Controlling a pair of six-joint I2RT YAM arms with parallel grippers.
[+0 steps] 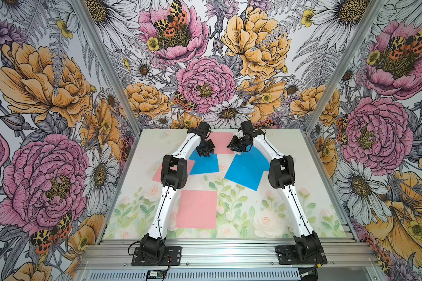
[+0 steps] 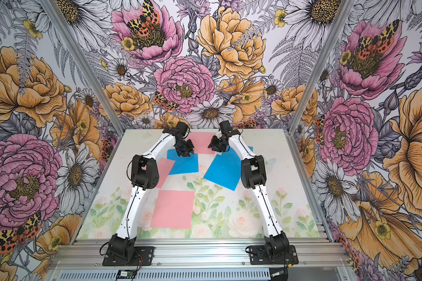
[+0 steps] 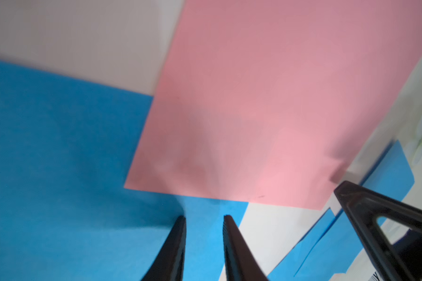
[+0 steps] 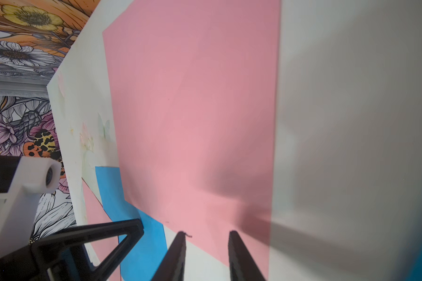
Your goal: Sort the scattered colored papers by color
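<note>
A pink sheet (image 1: 223,139) lies at the back middle, its near-left corner overlapping a blue sheet (image 1: 205,164). Further left, a second pink sheet (image 1: 160,174) is partly hidden by my left arm. The third pink sheet (image 1: 197,209) lies flat near the front. Right of centre is more blue paper (image 1: 246,172), seemingly overlapping sheets. Just over the blue sheet beside the back pink one's edge, my left gripper is part open and empty. My right gripper, also part open and empty, hovers at the back pink sheet's near-right corner.
Both grippers are close together over the back middle. The floral tabletop (image 1: 295,201) is clear along the right side and front right. Patterned walls and metal frame posts enclose the table.
</note>
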